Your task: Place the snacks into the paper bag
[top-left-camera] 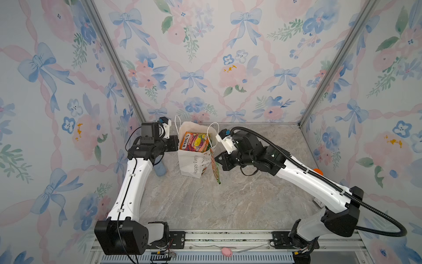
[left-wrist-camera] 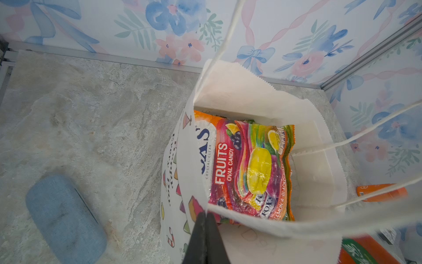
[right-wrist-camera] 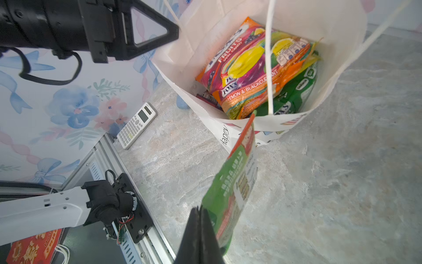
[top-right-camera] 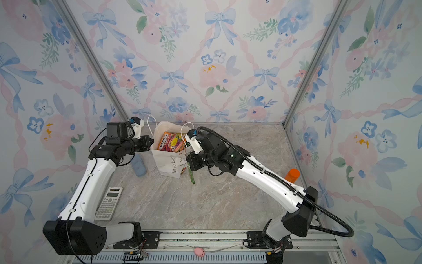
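Note:
The white paper bag [top-left-camera: 190, 160] stands open, with Fox's candy packets [left-wrist-camera: 246, 171] inside, an orange-red one on top and a green one [right-wrist-camera: 293, 94] under it. My left gripper is shut at the bag's left side, the rim's paper running between its fingertips. My right gripper is shut on an edge of a thin green and orange snack pouch [right-wrist-camera: 235, 184]. That pouch hangs outside the bag, just right of its front side, its upper end about level with the rim in the right wrist view.
A blue case [left-wrist-camera: 66, 220] lies left of the bag, and a calculator [top-right-camera: 109, 203] is further forward. An orange bottle [top-right-camera: 292, 175] stands at the right. White cord handles [right-wrist-camera: 269, 57] arch over the bag's mouth. The table's centre is clear.

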